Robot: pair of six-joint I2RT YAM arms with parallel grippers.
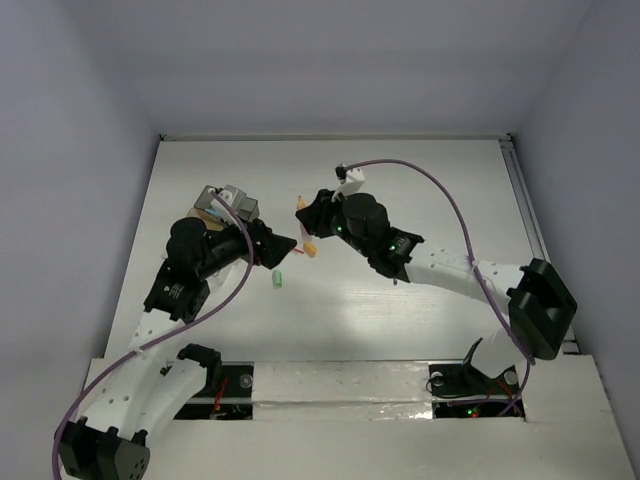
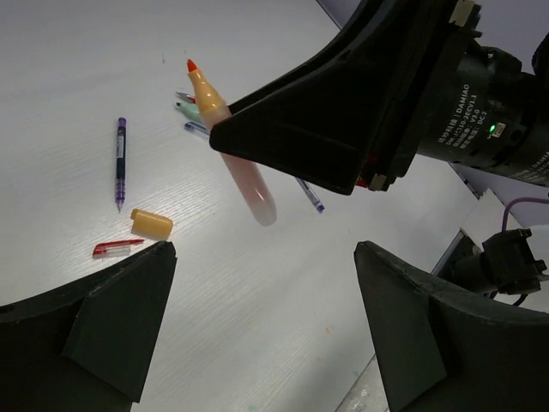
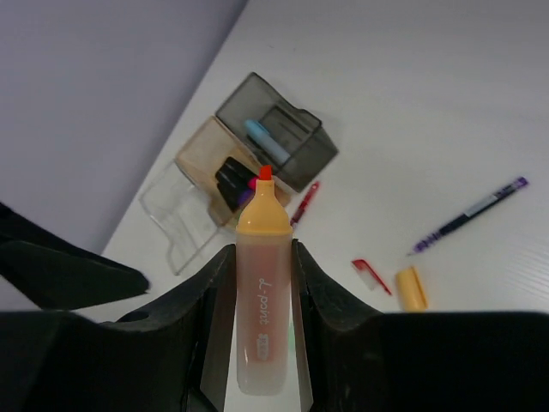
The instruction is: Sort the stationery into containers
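Note:
My right gripper (image 1: 311, 218) is shut on an orange-tipped highlighter, lifted over the middle of the table and tilted in the left wrist view. My left gripper (image 1: 282, 247) stands part open and empty, facing it from the left. Two pen containers (image 3: 308, 155) at the left hold a blue marker (image 3: 266, 141) and dark items. A red pen (image 3: 304, 203) lies beside them. Out on the table are a purple pen (image 2: 121, 162), a yellow cap (image 2: 151, 225), a red cap (image 2: 110, 251), a green cap (image 1: 278, 280) and several pens farther right.
A clear lid (image 3: 176, 215) lies at the containers' side. Grey walls enclose the table at the back and sides. The front centre of the table (image 1: 340, 330) is clear.

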